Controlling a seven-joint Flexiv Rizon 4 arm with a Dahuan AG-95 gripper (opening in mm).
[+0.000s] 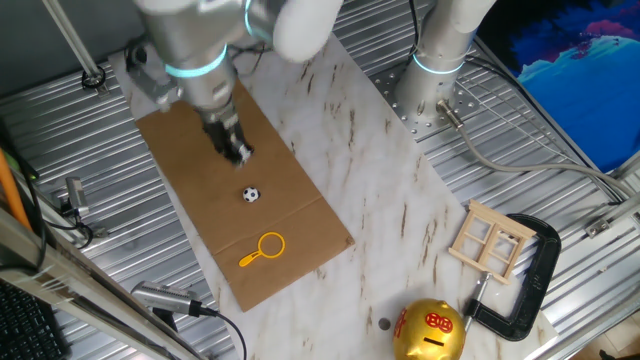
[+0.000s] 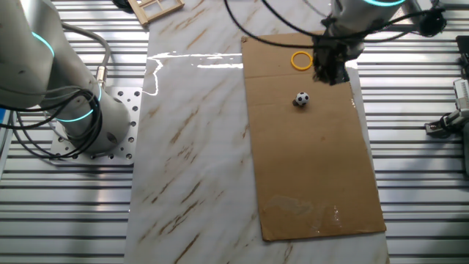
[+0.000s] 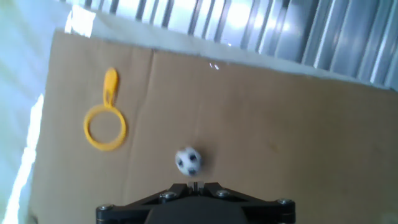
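Note:
A small black-and-white soccer ball [image 1: 250, 194] rests on the brown cardboard [image 1: 200, 165]. Near it on the same sheet lies a yellow ring with a handle [image 1: 271, 245], shaped like a magnifying glass. My gripper [image 1: 238, 156] hangs above the cardboard, apart from the ball. In the wrist view the ball [image 3: 188, 161] appears just beyond the fingertips, and the yellow ring [image 3: 91, 127] is farther up and left. The gripper looks shut, its fingers together and nothing seen between them. From the other side, the gripper [image 2: 331, 76] partly covers the yellow ring's handle.
A wooden window-like frame [image 1: 490, 240], a black clamp [image 1: 545, 270] and a gold piggy bank [image 1: 430, 335] stand at the marble table's far end. Bare marble [image 1: 350, 180] runs beside the cardboard. Metal slats [image 2: 410, 191] border the table.

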